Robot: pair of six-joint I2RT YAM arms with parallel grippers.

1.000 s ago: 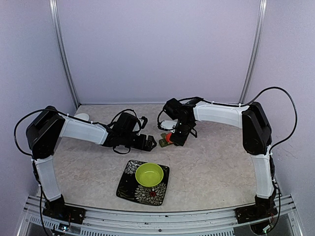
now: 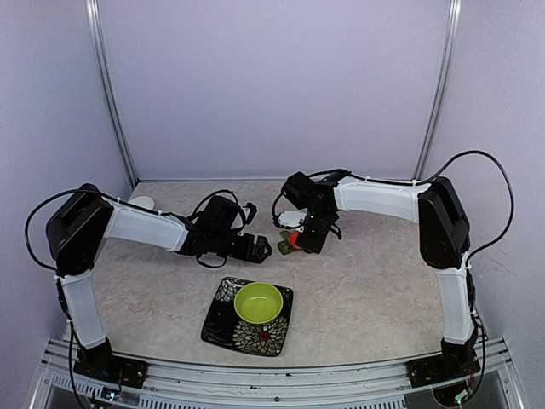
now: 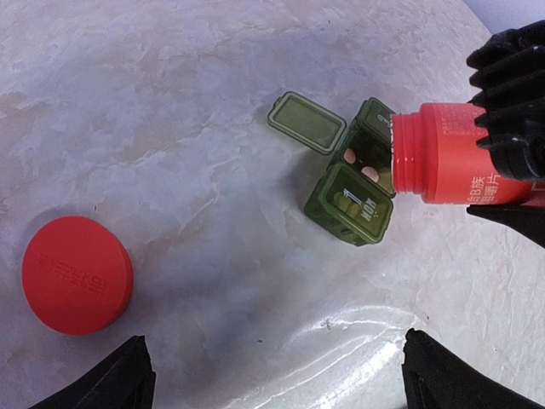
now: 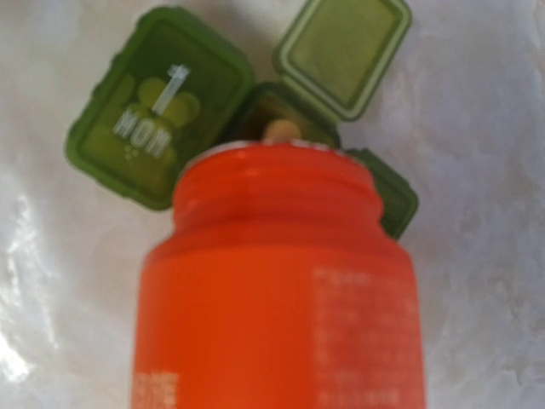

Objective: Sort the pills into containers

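Note:
A red pill bottle [image 3: 451, 153] without its cap lies sideways in my right gripper [image 2: 300, 242], which is shut on it. Its mouth is over the open middle compartment of the green pill box [image 3: 349, 209]. Inside that compartment sit a few pale pills [image 3: 370, 174], and the compartment's lid [image 3: 306, 121] is flipped out to the side. In the right wrist view a tan pill [image 4: 282, 130] shows just past the bottle's rim; I cannot tell whether it is in the bottle or the box. The closed MON compartment [image 4: 157, 106] holds several pills. My left gripper is open and empty, off to the box's left.
A red cap [image 3: 77, 274] lies flat on the table near my left gripper. Toward the front stands a black flowered tray [image 2: 223, 319] carrying a green bowl [image 2: 258, 303]. A white round object [image 2: 142, 203] is at the back left. The right side of the table is clear.
The red bottle in my right gripper has shifted or tilted very slightly over the box. My left arm, the tray and the bowl look unmoved.

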